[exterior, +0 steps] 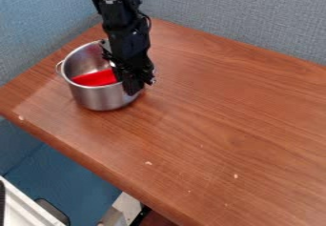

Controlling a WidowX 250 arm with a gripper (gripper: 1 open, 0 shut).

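A steel pot (99, 94) with side handles stands on the wooden table at the upper left. Inside it lies a red object (93, 77), partly hidden. My black gripper (132, 81) comes down from the top over the pot's right side and rim, covering part of it. Whether its fingers are open or shut, and whether anything is between them, does not show.
The wooden table (216, 134) is clear to the right and in front. Blue-grey padded walls stand behind and at the left. A white object (23, 206) lies below the table edge at lower left.
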